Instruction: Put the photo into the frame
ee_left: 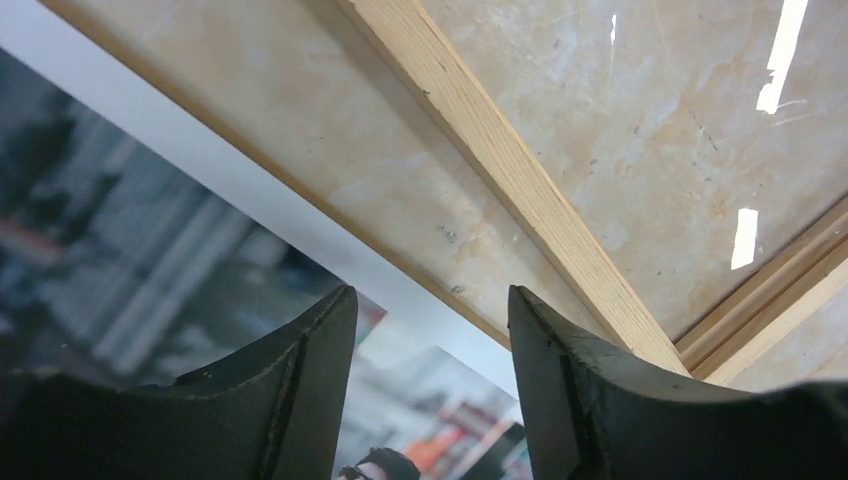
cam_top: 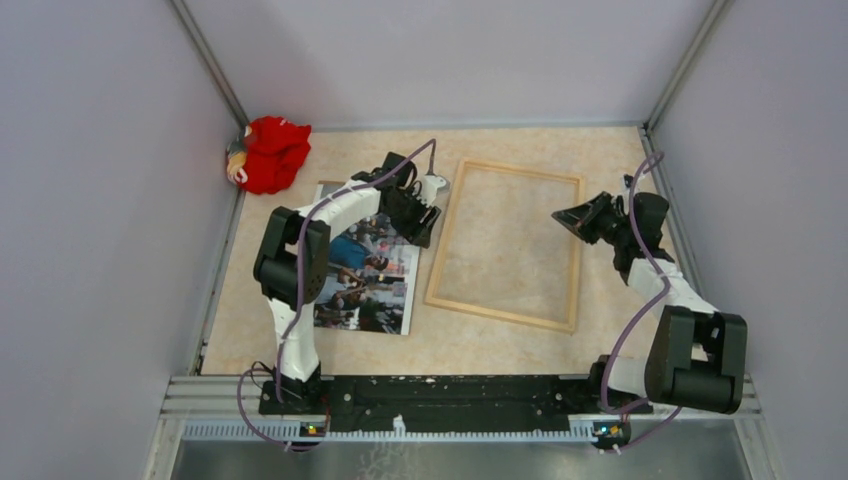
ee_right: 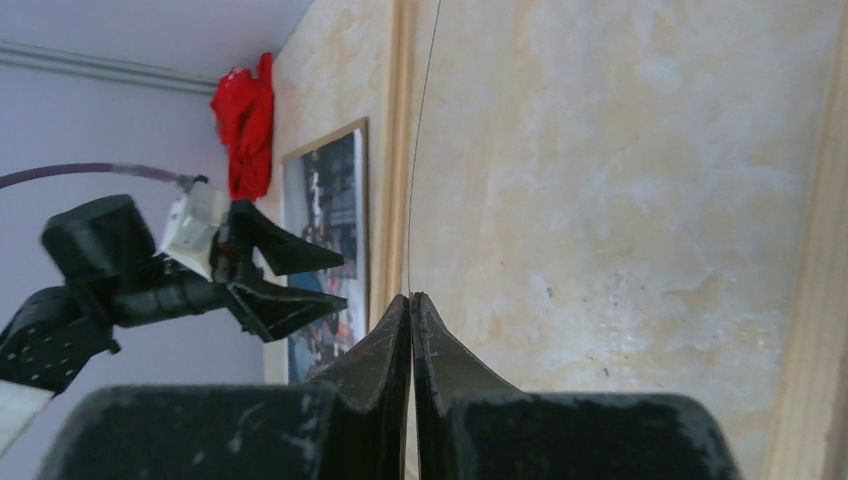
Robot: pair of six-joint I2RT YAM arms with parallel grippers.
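Observation:
The photo point(cam_top: 362, 285), a large dark crowd picture with a pale border, lies flat left of centre, partly covered by my left arm. To its right rests the empty wooden frame point(cam_top: 500, 315), with bare table visible inside it. My left gripper is open above the photo's right edge, in the strip near the frame's left bar point(ee_left: 520, 185). Nothing shows between its fingers. Over the frame's right bar, my right gripper points inward with its fingertips together, shut and with nothing visible between them.
A red cloth point(cam_top: 277, 153) lies in the back left corner against the wall. Only a narrow strip of table separates photo and frame. Clear table lies along the front and behind the frame.

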